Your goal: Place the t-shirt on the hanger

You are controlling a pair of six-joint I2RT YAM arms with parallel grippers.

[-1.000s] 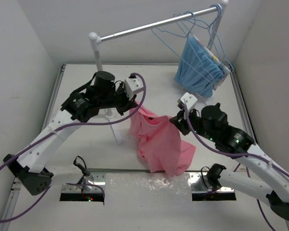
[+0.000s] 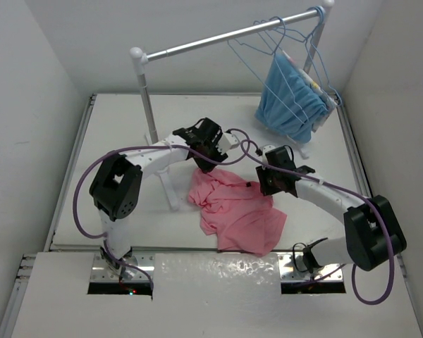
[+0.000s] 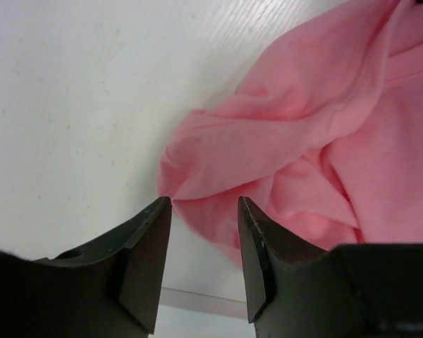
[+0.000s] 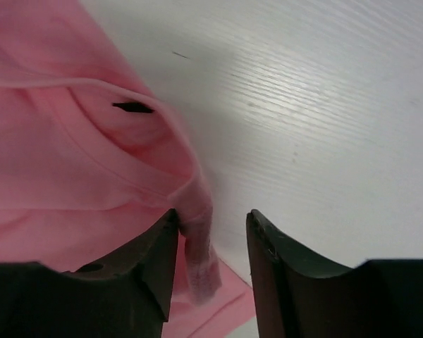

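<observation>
The pink t-shirt (image 2: pixel 233 211) lies rumpled on the white table, its lower part reaching the front edge. At its upper left corner is my left gripper (image 2: pixel 203 169); in the left wrist view its fingers (image 3: pixel 144 246) stand apart, with the pink cloth beyond and below them. My right gripper (image 2: pixel 263 191) is at the shirt's right corner. Seen from the right wrist, a raised fold of cloth (image 4: pixel 196 218) runs between the parted fingers, close to the left one. Blue hangers (image 2: pixel 282 34) hang at the rail's right end.
A white rail (image 2: pixel 225 36) on uprights spans the back of the table. Blue cloth (image 2: pixel 289 98) hangs at its right end. The left upright's foot (image 2: pixel 169 189) stands left of the shirt. Bare table (image 2: pixel 113 204) lies at the left.
Both arms have come down and away from the camera, lowering the shirt's raised upper part onto the table. Lately the right gripper has moved far downward, and the fabric has settled flatter.
</observation>
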